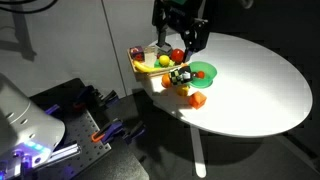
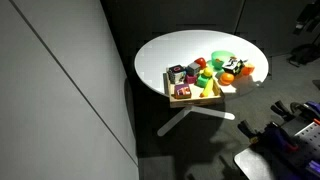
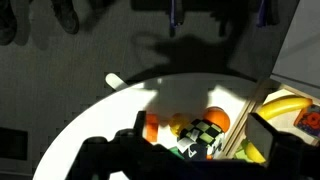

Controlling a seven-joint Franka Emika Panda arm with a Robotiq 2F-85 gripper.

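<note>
My gripper (image 1: 181,45) hangs in the air above the near part of the white round table, its fingers apart and empty. In the wrist view the two dark fingers of the gripper frame a group of small things lower down: a black-and-white checkered item (image 3: 207,138), a round orange (image 3: 217,118), a small yellow-orange piece (image 3: 179,122) and an orange block (image 3: 152,127). Exterior view 2 has the checkered item (image 2: 234,66) beside the green bowl (image 2: 219,54), with the orange block (image 2: 248,70) nearer the table edge. The fingers hide part of the tabletop.
An open wooden box (image 2: 208,101) holding several items stands close to the group. A yellow banana (image 3: 287,105) lies in it. Most of the white table (image 1: 255,75) is bare on the far side. Dark floor surrounds the table.
</note>
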